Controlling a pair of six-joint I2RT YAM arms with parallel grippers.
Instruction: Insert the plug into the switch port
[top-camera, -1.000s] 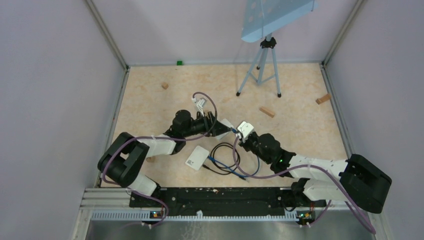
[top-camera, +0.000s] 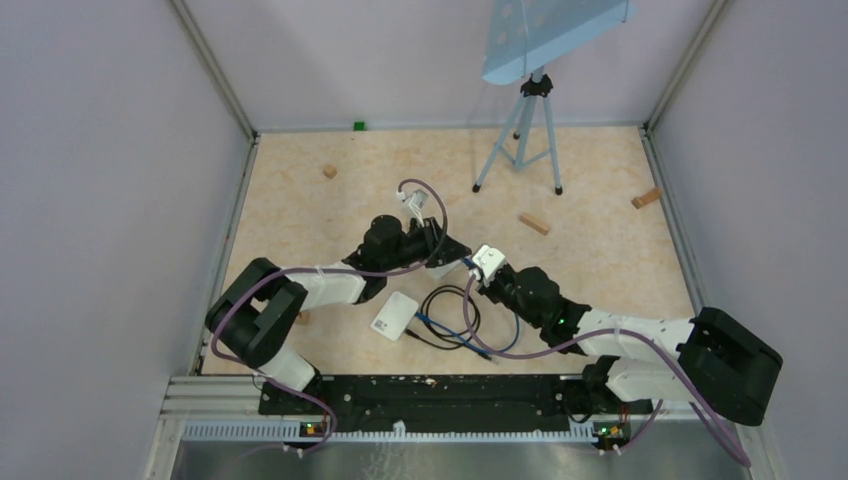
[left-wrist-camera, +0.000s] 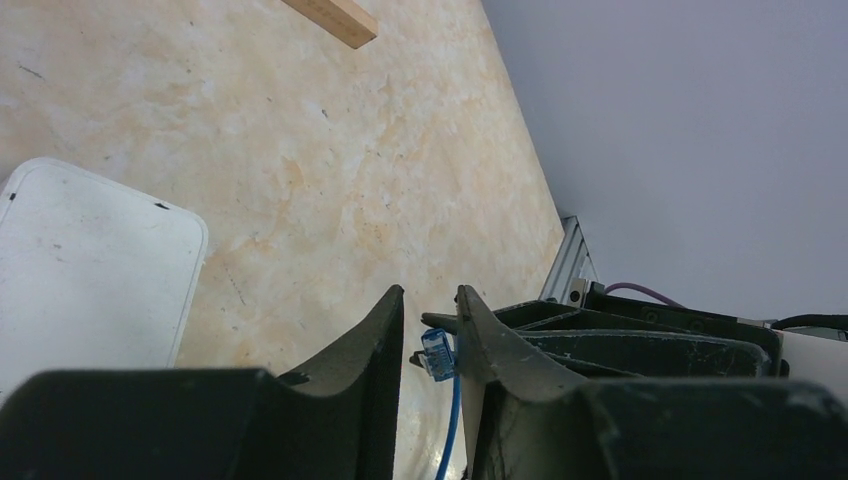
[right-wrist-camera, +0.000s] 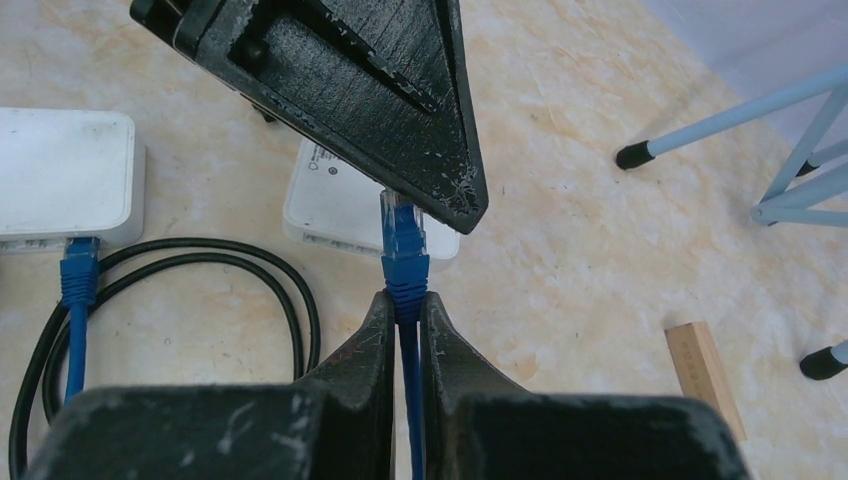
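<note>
The blue network plug (right-wrist-camera: 405, 250) has a clear tip and points up in the right wrist view. My right gripper is shut on it, around the blue boot and cable just behind the tip. From the other side, my left gripper stands partly open, the plug (left-wrist-camera: 437, 354) showing in the gap between its fingers. In the right wrist view a dark left finger (right-wrist-camera: 440, 150) overlaps the plug's tip; whether they touch I cannot tell. Beneath, a white switch box (right-wrist-camera: 345, 200) lies on the table, partly covered by the left gripper.
A second white box (top-camera: 394, 315) with a blue cable plugged in lies nearer the front. Coiled black cable (top-camera: 450, 310) rests beside it. Wooden blocks (top-camera: 534, 223) and a tripod (top-camera: 530, 140) stand farther back, with bare table between.
My left gripper has moved a little to the right, its fingers coming over the plug's end. The right arm and the plug look unmoved.
</note>
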